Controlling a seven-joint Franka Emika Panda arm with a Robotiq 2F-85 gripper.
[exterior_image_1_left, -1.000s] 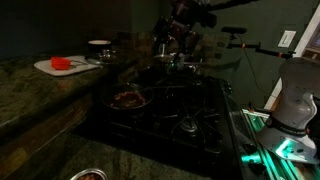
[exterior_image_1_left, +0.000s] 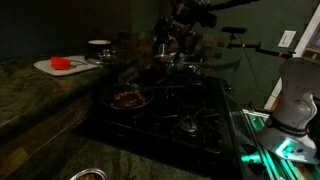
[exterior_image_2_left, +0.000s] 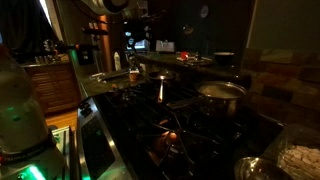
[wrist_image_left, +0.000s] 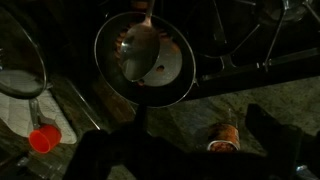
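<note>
My gripper (exterior_image_1_left: 175, 45) hangs high over the far side of the stove, open, with its dark fingers (wrist_image_left: 268, 132) spread along the bottom of the wrist view. Nothing shows between them except a small round container of reddish food (wrist_image_left: 223, 136) farther below. A dark frying pan (wrist_image_left: 178, 88) with some reddish food stands on the stove, seen near the top of the wrist view. A metal spoon (wrist_image_left: 138, 52) appears over or in that pan; contact cannot be judged. The same view holds a red object (wrist_image_left: 45, 138) at lower left.
A glass lid (wrist_image_left: 22, 75) lies beside the red object on a white board (exterior_image_1_left: 62, 70). In exterior view 2, a large pot (exterior_image_2_left: 221, 96) stands on the right of the stove, with a metal bowl (exterior_image_2_left: 260, 170) near the front edge. The scene is dim.
</note>
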